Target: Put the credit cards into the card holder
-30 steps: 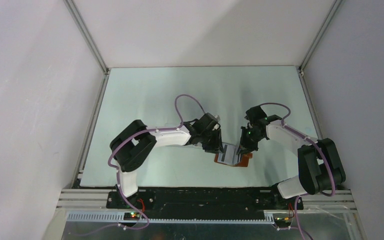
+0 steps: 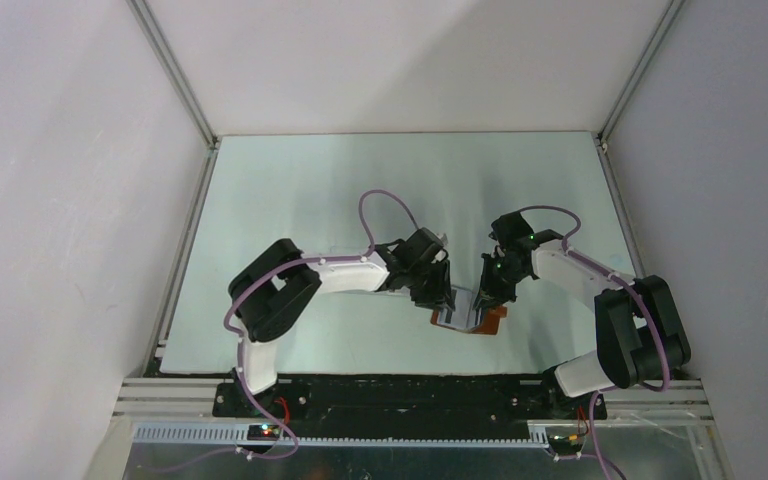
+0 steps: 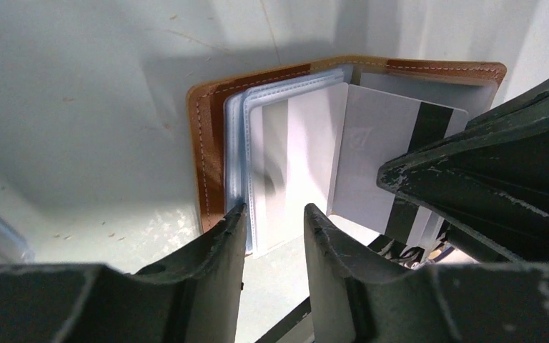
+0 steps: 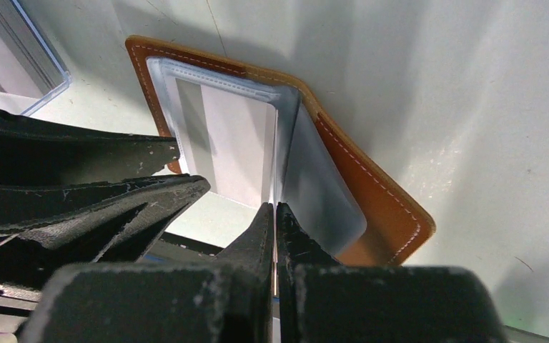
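The brown leather card holder (image 2: 490, 325) with clear sleeves lies open on the table under both grippers. A white card with a grey stripe (image 3: 293, 150) sits in a sleeve; beside it a card with a black stripe (image 3: 372, 143) sticks out along the holder. My left gripper is low at the holder's edge; whether anything is between its fingertips is unclear. My right gripper is shut at the middle of the holder, by the card's edge; a thin pale line shows at its fingertips.
A clear plastic case with cards (image 4: 7, 57) lies left of the holder, partly under the left arm in the top view. The back and front of the white table (image 2: 410, 170) are clear.
My left arm and gripper have moved slightly to the right over the holder. The right arm looks unchanged.
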